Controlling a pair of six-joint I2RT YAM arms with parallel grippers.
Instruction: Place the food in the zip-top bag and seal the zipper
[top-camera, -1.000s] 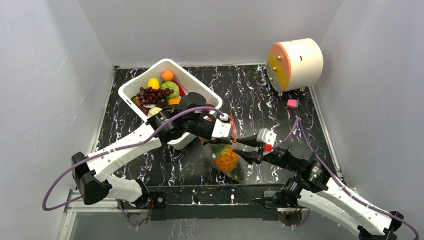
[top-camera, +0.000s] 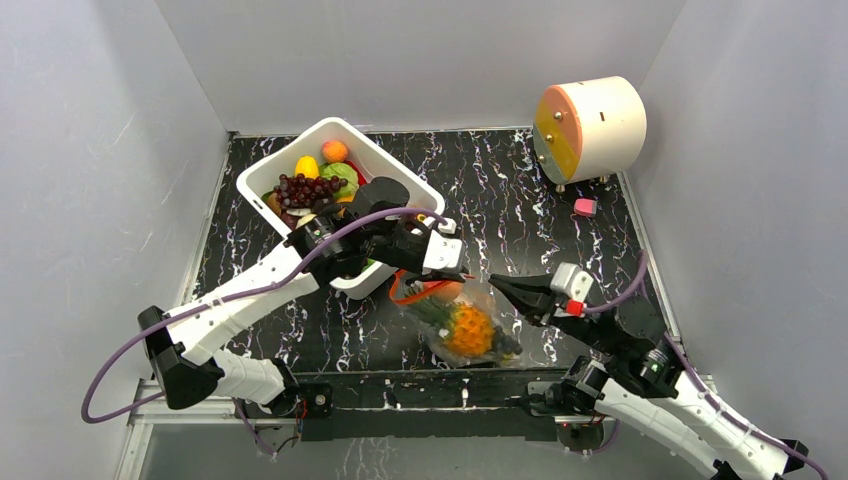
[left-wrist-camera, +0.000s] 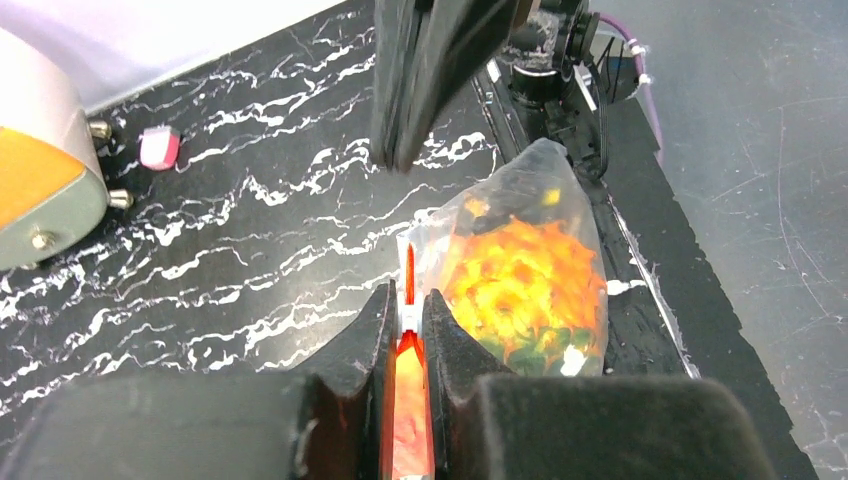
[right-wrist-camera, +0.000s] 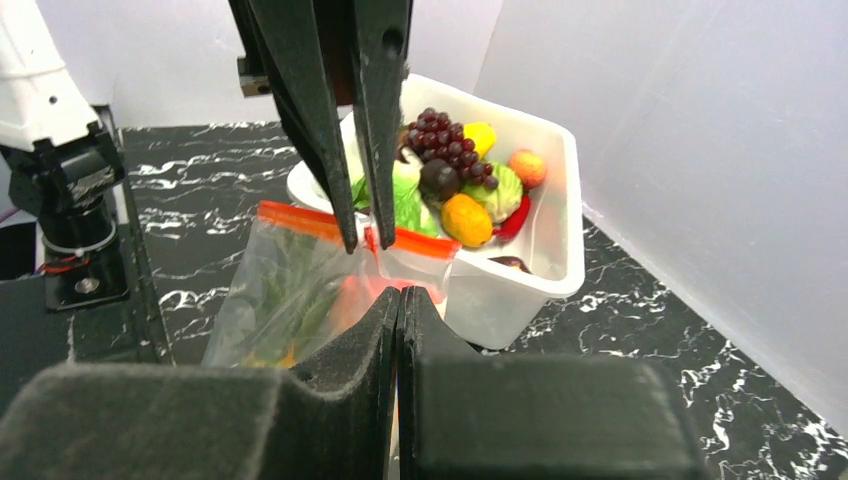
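The clear zip bag (top-camera: 440, 335) hangs from my left gripper (top-camera: 467, 275), its orange zipper (right-wrist-camera: 425, 243) at the top. A pineapple (top-camera: 470, 327) and a peach-coloured food (top-camera: 445, 290) show inside. In the left wrist view, the left fingers pinch the white slider (left-wrist-camera: 410, 318). My right gripper (top-camera: 492, 281) is just right of the left one; its fingertips (right-wrist-camera: 385, 325) meet with nothing between them, and the bag lies beyond them. In the left wrist view the right gripper hangs blurred above the slider, apart from the bag.
A white bin (top-camera: 255, 195) of fruit and vegetables stands behind the left arm. The round drawer box (top-camera: 610, 120) sits at the back right, with a small pink block (top-camera: 585, 207) in front of it. Dark marbled counter (top-camera: 500, 205) lies bare between bin and box.
My right gripper has gone from open to shut and is now farther to the right. Its fingers missed the clear zip bag beside my left gripper and closed on nothing. The bag has swung. The left gripper stayed nearly still.
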